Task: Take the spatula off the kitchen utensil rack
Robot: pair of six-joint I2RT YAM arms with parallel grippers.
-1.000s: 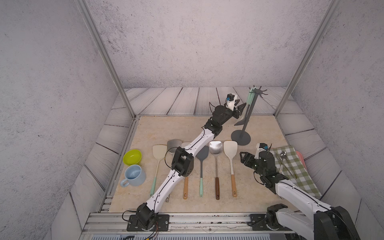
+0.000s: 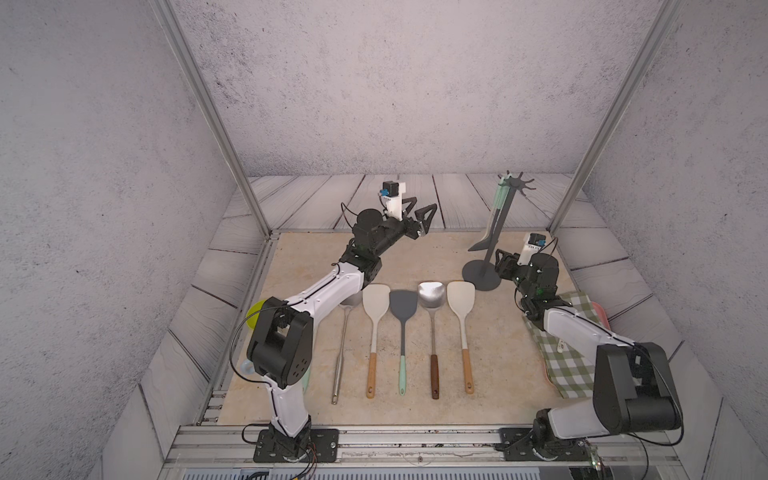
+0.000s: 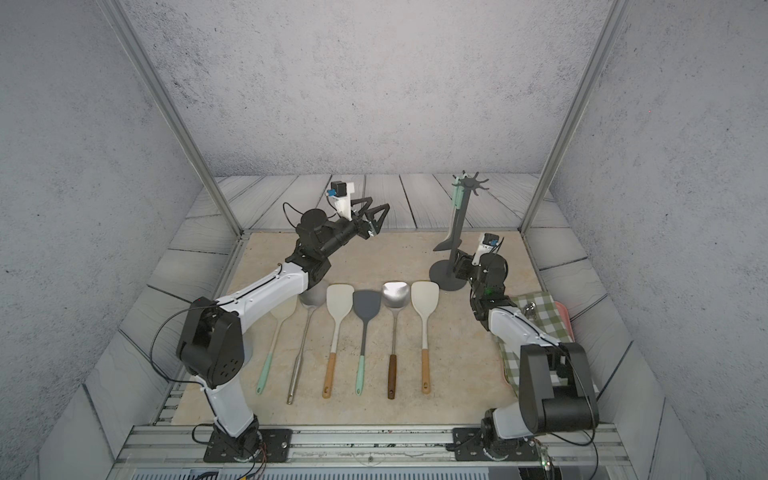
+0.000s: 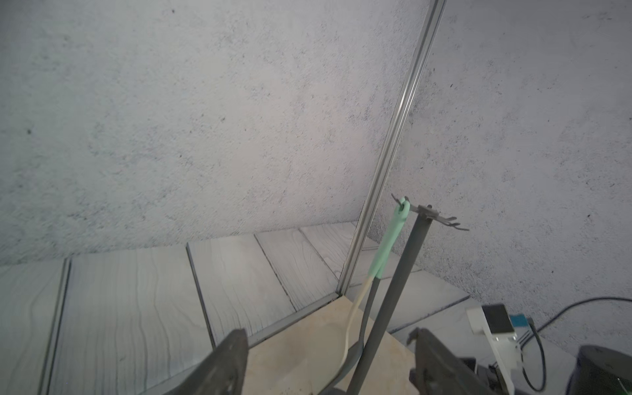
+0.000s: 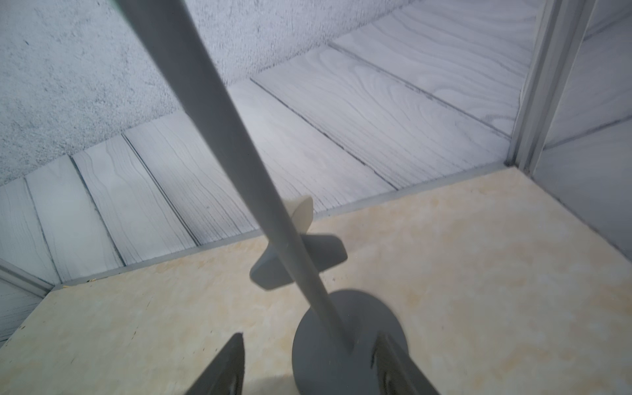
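The grey utensil rack (image 2: 497, 232) stands at the back right on a round base (image 5: 349, 342). From one side of its top hang two spatulas close together: their mint handles (image 4: 389, 240) overlap, one with a cream neck (image 4: 353, 312), the other with a grey neck (image 4: 366, 306). My left gripper (image 2: 424, 214) is raised left of the rack, fingers apart, nothing between them. Low at the rack's right, near the pole, is my right gripper (image 3: 459, 264); in the right wrist view its fingertips (image 5: 231, 355) are apart with nothing gripped, the base lying beyond them.
Several utensils lie in a row on the table, among them a dark spatula (image 3: 366, 305), a steel ladle (image 3: 395, 296) and a cream spatula (image 3: 425, 297). A checked cloth (image 3: 544, 316) is at the right. The table's back middle is free.
My left gripper has drawn back leftward, away from the rack. The right gripper has moved up and back toward the pole. The hanging spatulas look unmoved.
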